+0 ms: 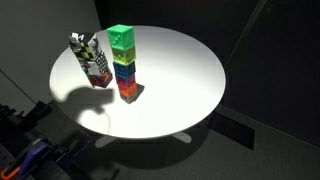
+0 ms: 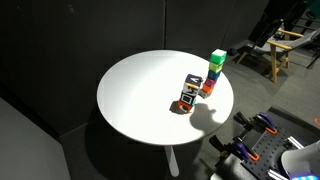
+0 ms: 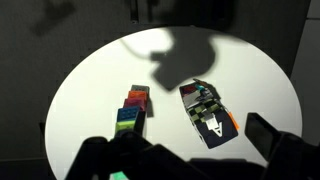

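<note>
On the white round table a tower of stacked coloured blocks (image 1: 123, 62) stands upright, green on top, then yellow-green, blue, purple and orange-red below. Close beside it is a patterned, black-and-white checkered stack (image 1: 91, 60) with a reddish base; it looks slightly tilted. From above, in the wrist view, the coloured tower (image 3: 131, 112) is left of the checkered stack (image 3: 208, 112), with a gap between them. My gripper is open, its dark fingers wide apart at the lower edge. Nothing is visibly held. The left finger partly overlaps the view of the tower.
Much of the white table (image 2: 135, 95) is bare, apart from a dark shadow of the arm near the stacks. The table's round edge drops to a dark floor. A wooden-framed chair (image 2: 283, 45) stands well beyond the table.
</note>
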